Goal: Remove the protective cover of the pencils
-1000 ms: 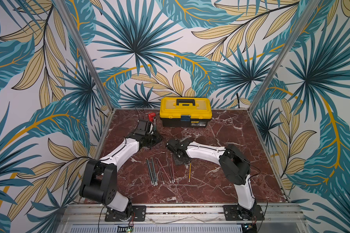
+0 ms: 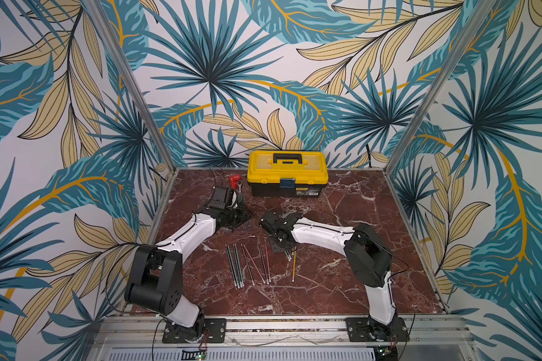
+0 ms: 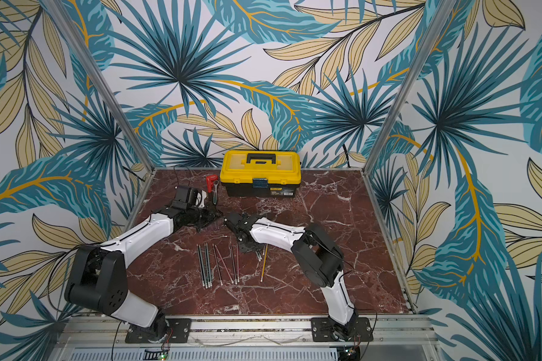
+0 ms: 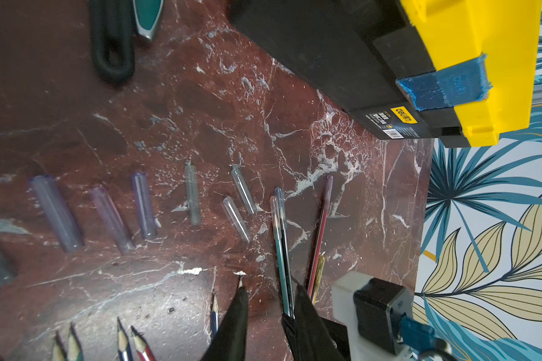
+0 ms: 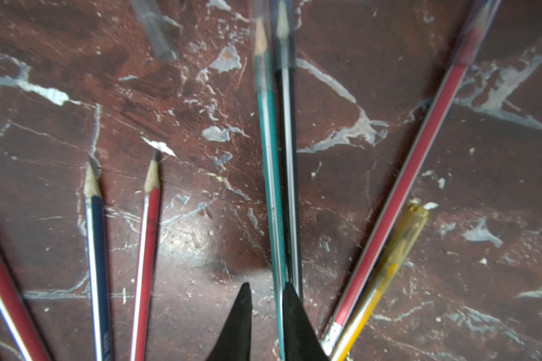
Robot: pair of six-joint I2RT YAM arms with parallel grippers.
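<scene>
My left gripper is part open, with no object held, above clear caps (image 4: 238, 219) lying loose in a row on the marble. Below me, uncapped pencils (image 5: 96, 252) point away from the robot. Teal (image 5: 271, 198), black (image 5: 289, 180) and red (image 5: 421, 138) pencils wear clear covers over their tips, as does a yellow pencil (image 5: 370, 300). My right gripper hangs just beside the teal and black pencils, its fingertips close together, nothing visible held between them.
A yellow toolbox (image 2: 287, 165) stands at the back, with a red tool and a teal-handled one (image 3: 212, 183) left of it. The table's right side (image 3: 367, 252) is clear.
The right arm has shifted slightly right compared with a second ago, mostly at its elbow. The left arm looks almost still.
</scene>
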